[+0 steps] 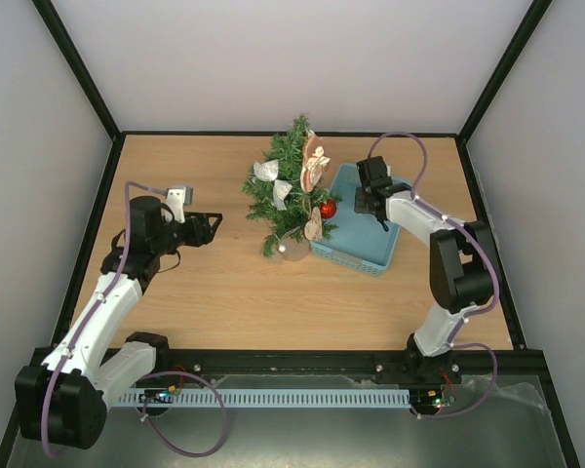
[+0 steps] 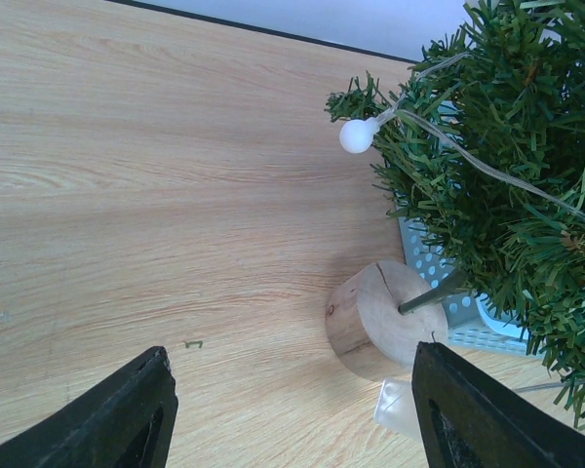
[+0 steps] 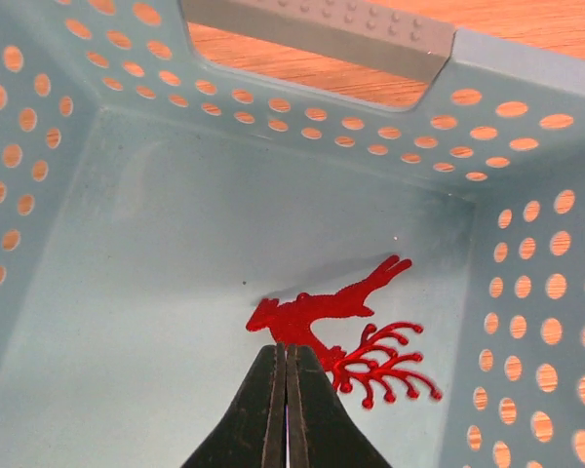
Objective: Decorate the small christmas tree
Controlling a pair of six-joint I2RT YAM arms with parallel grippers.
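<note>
The small tree leans over the middle of the table, bearing white bows, a patterned ribbon ornament and a red ball. Its wooden base shows in the left wrist view. In the blue basket lies a flat red reindeer ornament with branching antlers. Over the basket, my right gripper is shut, nothing showing between its fingers; its tips overlap the reindeer in view, but I cannot tell whether they touch. Left of the tree, my left gripper stands open and empty.
A light string with a white bulb hangs on the branches. A small clear block lies beside the wooden base. The basket's side stands close against the tree's right. Bare table spreads at the front and left.
</note>
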